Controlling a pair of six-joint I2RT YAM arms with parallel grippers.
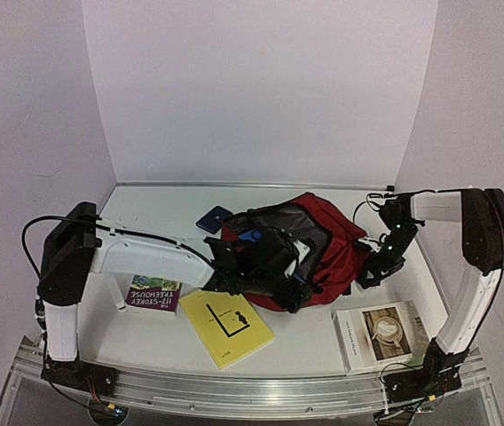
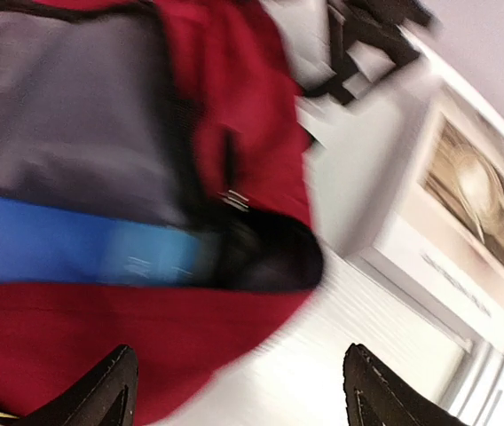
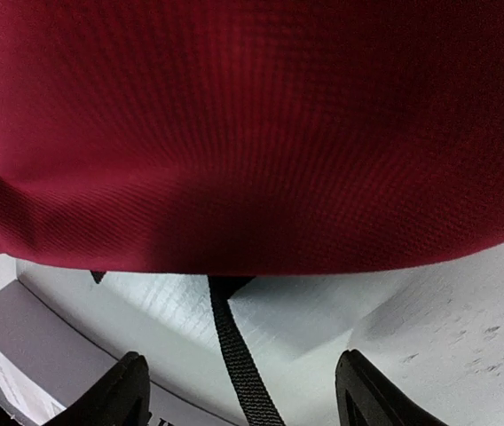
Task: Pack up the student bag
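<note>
The red bag [image 1: 336, 264] lies open mid-table with its grey inside [image 1: 303, 222] showing. Within its mouth is a flat blue item [image 2: 48, 240]. My left gripper [image 1: 298, 297] hovers over the bag's front rim, its fingers well apart and empty in the left wrist view. At the bag's right end stands my right gripper [image 1: 372, 273]. In the right wrist view red cloth [image 3: 252, 142] fills the upper part, and a black strap [image 3: 239, 359] runs between the open fingers. Whether the right fingertips touch the bag cannot be told.
In front lie a yellow book [image 1: 225, 327], a purple treehouse book [image 1: 153, 294] and a thick coffee-cup book [image 1: 381, 337]. A dark blue notebook [image 1: 214, 219] rests behind the bag. Clear table shows at the back left.
</note>
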